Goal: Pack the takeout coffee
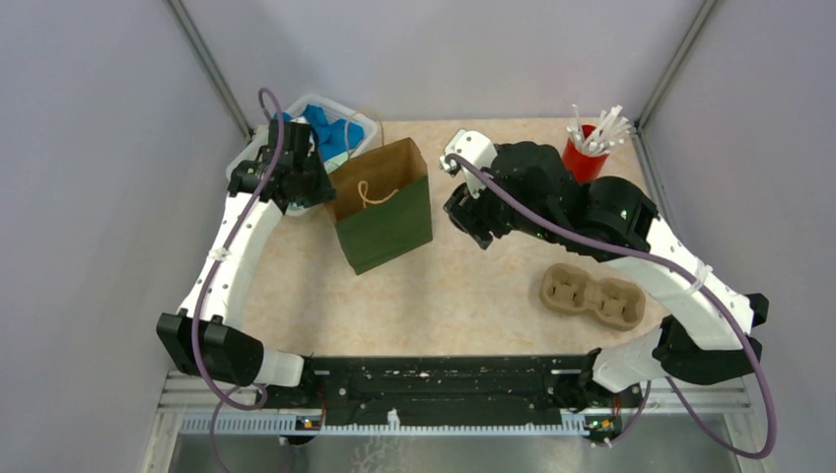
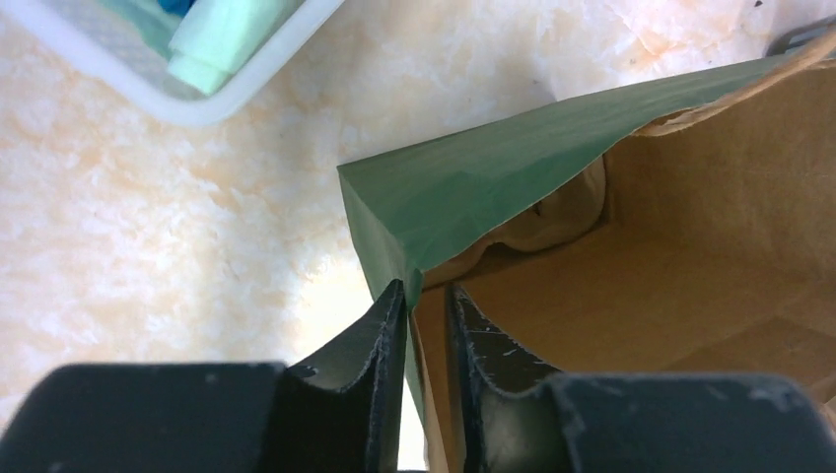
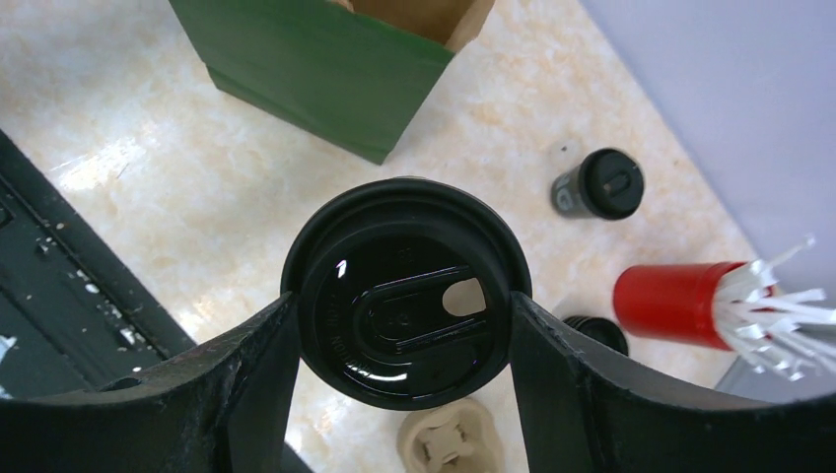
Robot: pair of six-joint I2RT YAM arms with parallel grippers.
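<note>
A green paper bag (image 1: 383, 229) stands open at the middle left, a rope handle inside. My left gripper is at the bag's corner, its fingers slightly parted with the wall's edge between them, one finger inside. My right gripper is shut on a black-lidded cup (image 3: 394, 360), held above the table to the right of the bag. Another lidded cup (image 3: 611, 187) stands behind it, and a dark cup (image 3: 601, 335) sits by the straw holder. A tan cup tray (image 1: 592, 296) lies at the front right.
A red holder with white straws (image 3: 670, 301) is at the back right. A white basket (image 2: 202, 108) with blue and pale cloths is behind the bag at left. The table in front of the bag is clear.
</note>
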